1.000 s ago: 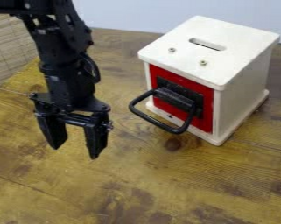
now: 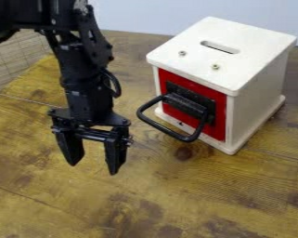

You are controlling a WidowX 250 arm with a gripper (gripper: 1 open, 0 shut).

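Note:
A white wooden box [image 2: 256,98] stands at the right, with a red front panel [image 2: 176,79] carrying a black mechanism and a black loop handle [image 2: 176,130] that sticks out toward the left. My black gripper [image 2: 92,155] hangs open over the wooden table at the left of the handle, apart from it, fingers pointing down with nothing between them.
The wooden table [image 2: 151,204] is clear in front of the box and gripper. A woven mat or panel [image 2: 15,60] shows at the upper left, and a pale surface lies behind the table.
My gripper has shifted slightly to the right and a little down compared with a second ago. The box and handle have not moved.

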